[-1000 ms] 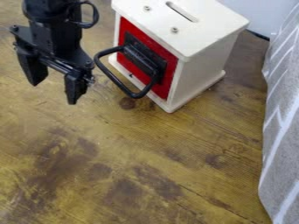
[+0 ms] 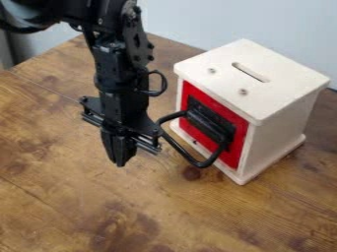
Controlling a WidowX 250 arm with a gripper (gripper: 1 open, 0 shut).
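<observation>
My black gripper (image 2: 118, 148) hangs low over the wooden table at the centre-left, shut, with nothing visible between its fingers. To its right stands a white wooden box (image 2: 263, 89) with a slot and two screws on top. The box's front carries a red panel (image 2: 232, 153) with a black door and a bent black handle (image 2: 198, 157) reaching out toward my gripper.
The wooden table (image 2: 79, 217) is bare in front and to the left. A pale wall (image 2: 184, 15) rises behind, close at the back of the box.
The camera's view differs from a second ago, with the box now appearing lower and further right. My gripper, earlier with fingers apart, is now shut.
</observation>
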